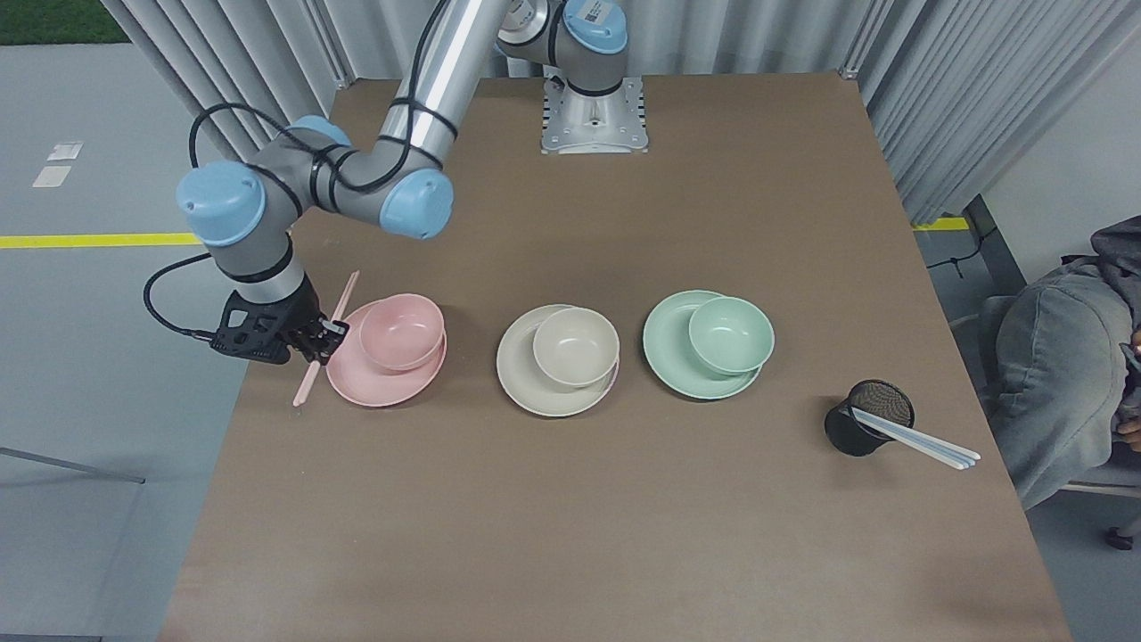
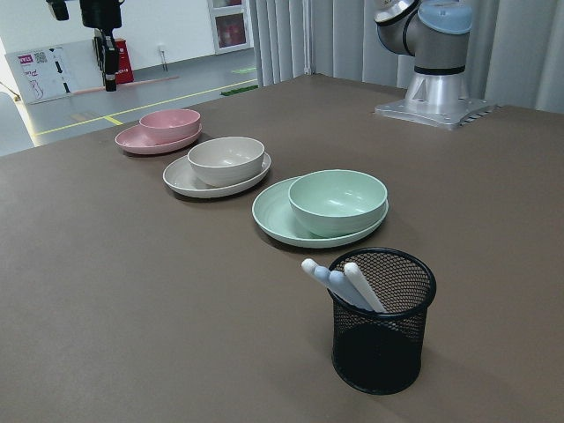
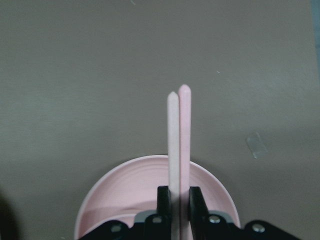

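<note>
My gripper [image 1: 321,341] is shut on a pair of pale pink chopsticks [image 3: 184,125], held above the pink plate [image 1: 372,383] at the table's left. The pink bowl [image 1: 402,327] sits on that plate. The wrist view shows both sticks side by side between my black fingers, the plate below. To the right stand a white bowl [image 1: 575,344] on a white plate [image 1: 519,369], and a green bowl [image 1: 730,336] on a green plate [image 1: 669,358].
A black mesh holder [image 2: 377,352] with several white and light blue sticks stands at the right. The table's front half [image 1: 578,524] is clear. A seated person [image 1: 1064,374] is beside the right edge.
</note>
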